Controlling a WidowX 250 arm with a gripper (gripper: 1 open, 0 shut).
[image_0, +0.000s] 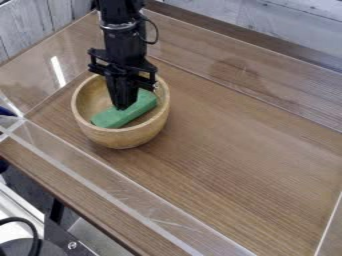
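A wooden bowl (122, 135) sits on the table toward the upper left, with a green oblong object (124, 114) lying inside it. My black gripper (123, 101) reaches down from above into the bowl, its tip over the green object's upper part. Whether anything is between its fingers is too small and dark to tell.
Bare wooden table (234, 160) fills the right and front, with free room there. At the left lie the table's edge and clear tape, with a dark cable at the lower left corner beyond it.
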